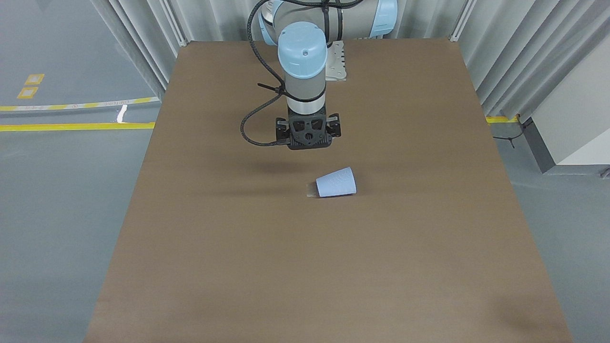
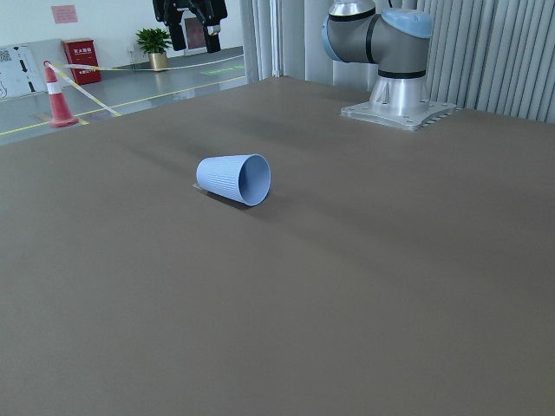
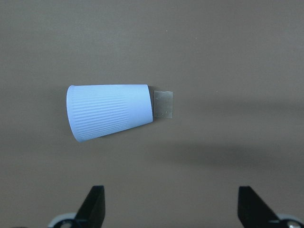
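A light blue ribbed cup (image 1: 336, 183) (image 2: 224, 177) (image 3: 108, 109) lies on its side on the brown table (image 1: 228, 240), its open mouth toward the camera side in the left view. A small clear square piece (image 3: 163, 104) lies flat by its narrow end. My gripper (image 1: 308, 130) (image 2: 193, 39) hangs above the table near the cup, behind it in the front view. In the wrist view its two fingers stand wide apart at the bottom edge, open, with nothing between them.
The robot's mounting plate (image 2: 396, 117) sits at the table's back by a curtain wall (image 2: 486, 61). The rest of the tabletop is clear. Floor with yellow tape lines surrounds the table.
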